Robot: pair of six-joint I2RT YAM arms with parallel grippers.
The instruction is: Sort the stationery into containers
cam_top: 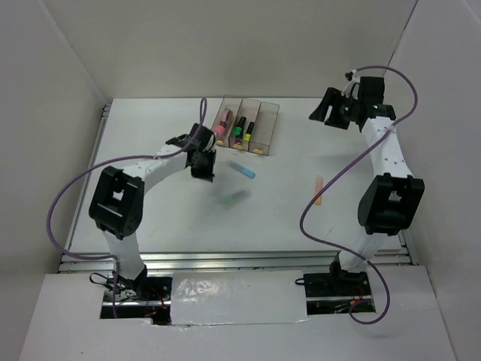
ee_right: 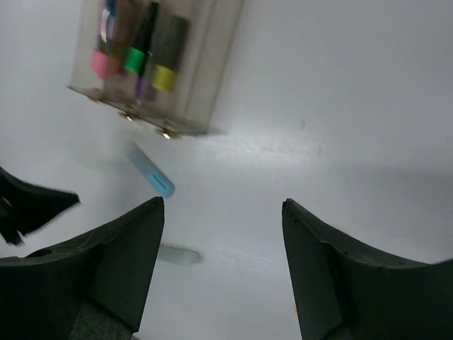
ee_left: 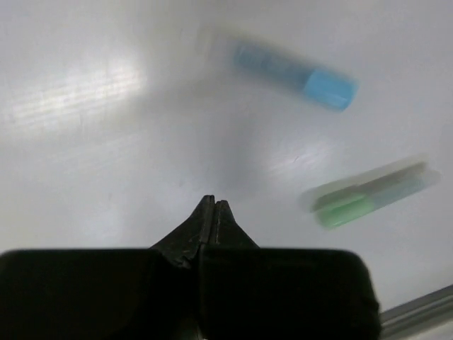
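My left gripper (cam_top: 203,178) is shut over the table with nothing between its fingertips; the left wrist view shows those tips (ee_left: 206,223) meeting. Off to their right lies a clear, green-ended stick (ee_left: 371,195), blurred in the top view. A blue-ended stick (cam_top: 242,170) rests between it and the organizer (cam_top: 264,128). An orange stick (cam_top: 319,191) lies alone on the right side. My right gripper (cam_top: 324,116) is open and empty at the far right. In the organizer, a pink-capped pencil tube (ee_right: 108,60) fills the left compartment, while green- and purple-ended markers (ee_right: 136,60) and a yellow-ended one (ee_right: 166,74) lie beside it.
The organizer's right compartment looks empty. Walls (cam_top: 240,53) rise behind and at both sides of the table. Metal rails (cam_top: 233,262) border the front. White tabletop (cam_top: 278,210) lies bare across the front.
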